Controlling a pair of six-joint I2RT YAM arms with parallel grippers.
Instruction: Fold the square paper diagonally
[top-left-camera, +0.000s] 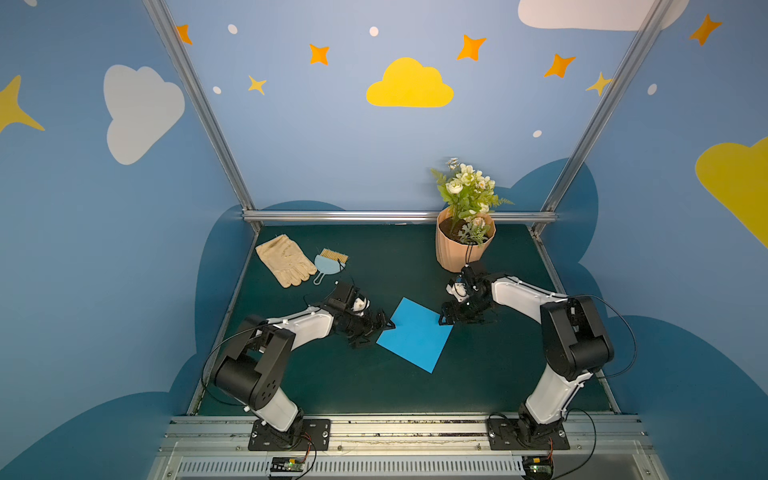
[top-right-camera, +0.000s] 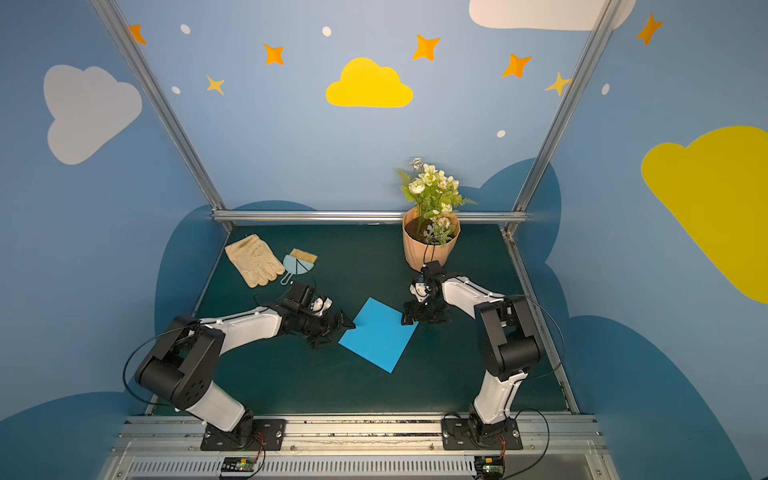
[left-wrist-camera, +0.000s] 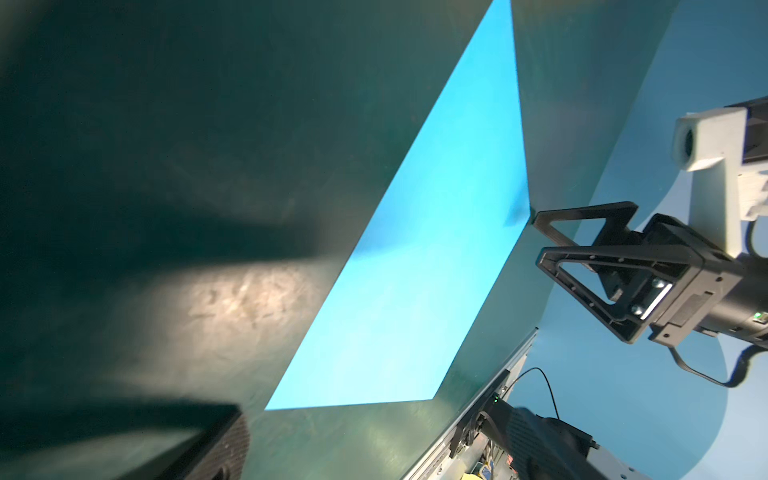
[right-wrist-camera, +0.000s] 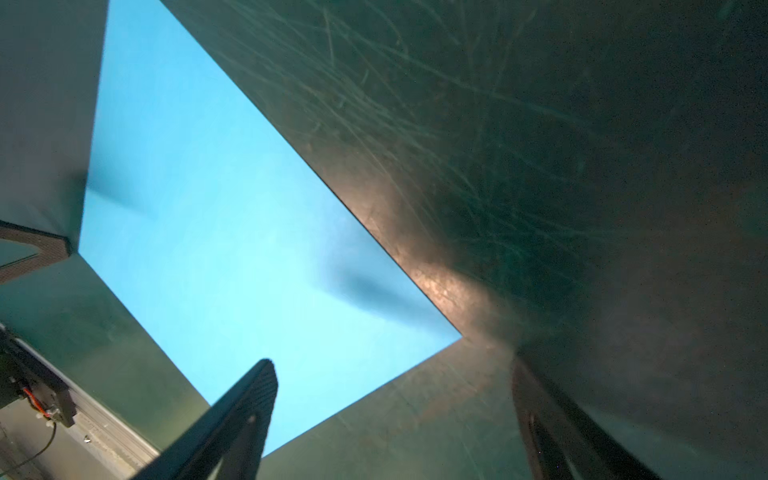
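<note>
The square blue paper (top-left-camera: 417, 336) lies flat and unfolded at the middle of the dark green table, turned so its corners point outward. At its left side my left gripper (top-left-camera: 373, 333) stands open, one finger reaching over the paper's upper-left edge. My right gripper (top-left-camera: 453, 317) is open at the right corner, one finger over the paper. In the left wrist view, a paper (left-wrist-camera: 416, 280) corner lies ahead of my spread fingers (left-wrist-camera: 228, 448). The right wrist view has the paper's (right-wrist-camera: 232, 240) corner in the gap between my fingers. Nothing is gripped.
A beige glove (top-left-camera: 285, 261) and a blue dustpan (top-left-camera: 329, 265) with a brush lie at the back left. A flower pot (top-left-camera: 457, 249) stands at the back, close behind my right arm. The table in front of the paper is clear.
</note>
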